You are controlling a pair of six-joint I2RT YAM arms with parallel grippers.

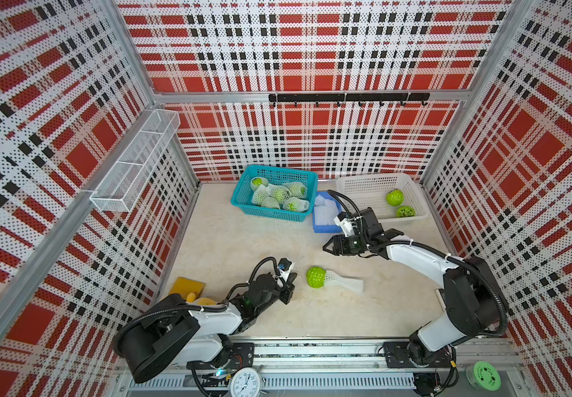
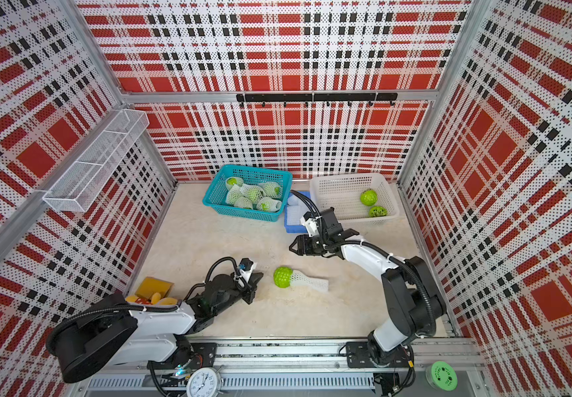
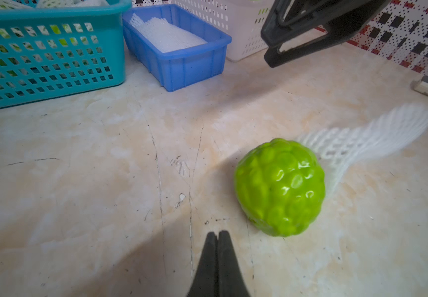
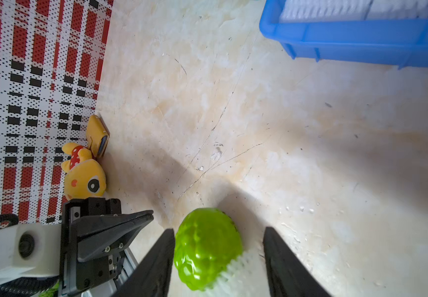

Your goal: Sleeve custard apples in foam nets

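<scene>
On the bare table between my arms lies a green custard apple [image 1: 315, 276], tipped on its side. A white foam net [image 1: 343, 282] trails off its right side and covers only that end, leaving the left part of the fruit bare. In the left wrist view the apple [image 3: 280, 187] is right of my left gripper, whose fingertips meet with nothing between them. My right gripper is parted above the table, behind the apple and clear of it. The apple [image 4: 205, 246] shows beyond its fingers in the right wrist view.
At the back stand a teal basket [image 1: 246, 209] of netted apples, a blue tray [image 1: 326, 229] of foam nets and a white basket [image 1: 365, 182] with two bare apples. A yellow toy [image 4: 85, 179] sits at the left.
</scene>
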